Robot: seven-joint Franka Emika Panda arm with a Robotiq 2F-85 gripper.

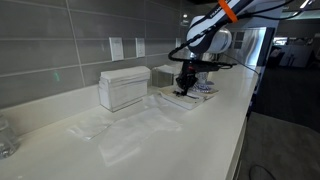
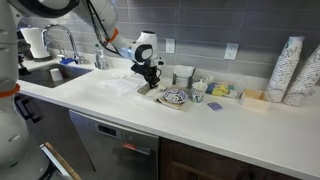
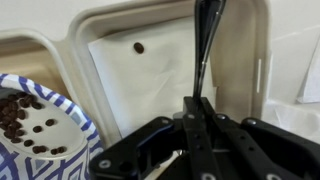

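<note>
My gripper is shut on a thin black utensil (image 3: 206,45) that reaches to the top edge of the wrist view; which kind it is, I cannot tell. Behind it lies a beige tray (image 3: 258,45) lined with white paper (image 3: 120,75). One dark bean (image 3: 138,47) rests on that paper. To the left, a blue-and-white checked bowl (image 3: 85,95) holds several dark beans (image 3: 15,110). Both exterior views show the gripper (image 1: 184,86) low over the tray area, too small there for detail.
A white box (image 1: 123,88) stands against the wall, with clear plastic sheets (image 1: 135,132) spread on the counter before it. A metal container (image 2: 183,76) is behind the tray. Colourful small items, a wooden box (image 2: 254,100) and tall patterned stacks (image 2: 285,70) stand farther right. The front counter is clear.
</note>
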